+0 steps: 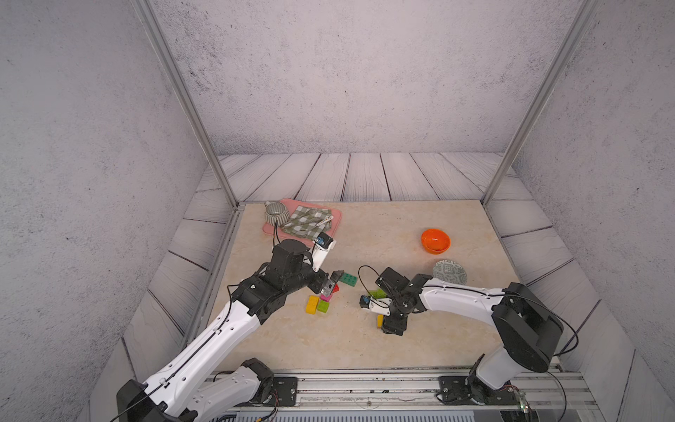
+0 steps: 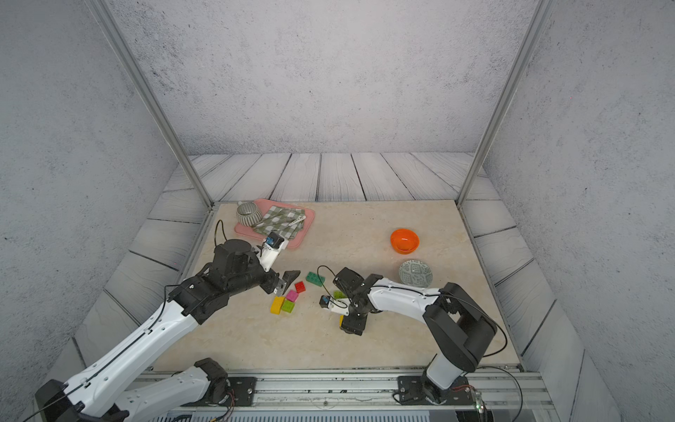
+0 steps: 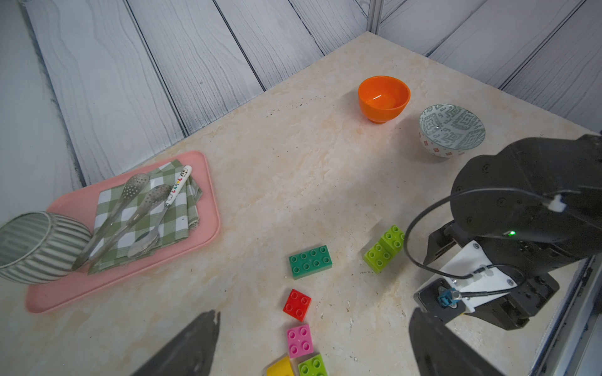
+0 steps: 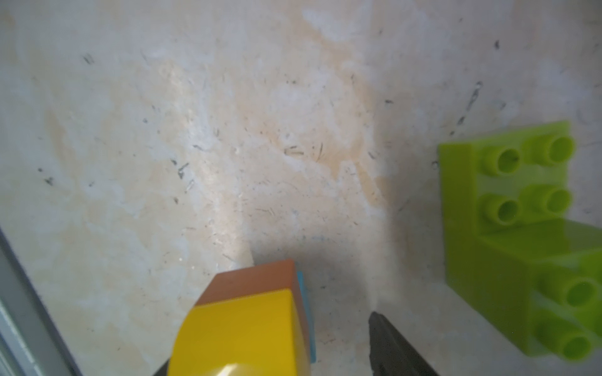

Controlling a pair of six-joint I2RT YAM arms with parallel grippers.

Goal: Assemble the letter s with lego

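My right gripper (image 1: 385, 320) is low at the front centre, part open around a stacked yellow brick (image 4: 238, 332) with brown and blue layers; whether it touches is unclear. Beside it stand light-green bricks (image 3: 383, 249), two forming a step. My left gripper hangs open above a green brick (image 3: 309, 260), red brick (image 3: 296, 304), pink brick (image 3: 299, 340), a yellow brick (image 3: 279, 368) and a light-green brick (image 3: 313, 366).
A pink tray (image 3: 207, 219) with cloth, utensils and a striped pot (image 3: 37, 244) is at back left. An orange bowl (image 1: 435, 239) and patterned bowl (image 1: 450, 271) are at right. The back middle is clear.
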